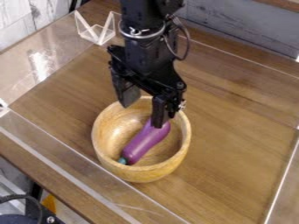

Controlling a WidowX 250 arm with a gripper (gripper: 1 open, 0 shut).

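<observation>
A purple eggplant-like object (145,142) lies diagonally in a round tan wooden bowl (118,156) at the middle of the camera view. My black gripper (142,101) hangs open over the back of the bowl, its fingers spread to either side, just above the purple object's upper end. Whether it touches the object is hard to tell.
The wooden table (233,131) is mostly clear to the right and left of the bowl. A white wire-like piece (100,28) stands at the back left. Clear panels and edges border the table, with a wall behind at the top right.
</observation>
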